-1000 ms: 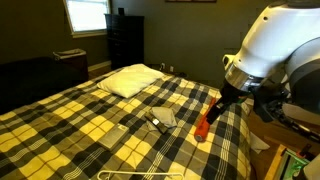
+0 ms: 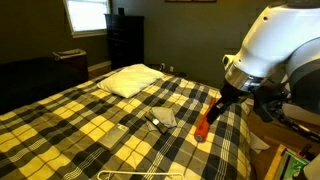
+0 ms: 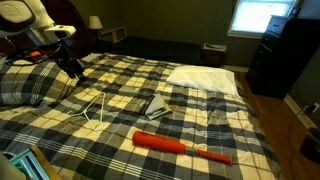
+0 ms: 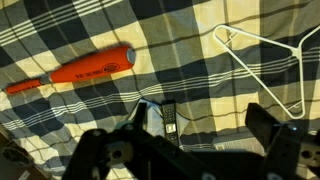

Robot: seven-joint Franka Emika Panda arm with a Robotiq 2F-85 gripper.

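My gripper hangs above the bed with its dark fingers wide apart and nothing between them. In the second exterior view the gripper (image 3: pixel 76 70) is at the left, well clear of the blanket. A red toy bat (image 4: pixel 95 68) lies at the upper left of the wrist view. To the right is a white clothes hanger (image 4: pixel 262 83). Between the fingers' sides, lower down on the blanket, a black remote (image 4: pixel 170 120) rests against a small grey cloth (image 4: pixel 153 117). In the first exterior view the bat (image 2: pixel 204 124) is partly beside the arm.
A white pillow (image 3: pixel 203 79) lies towards the far side of the checked blanket (image 3: pixel 75 155). A flat pale item (image 2: pixel 114 135) is left of the remote in the first exterior view. Much of the blanket there is bare.
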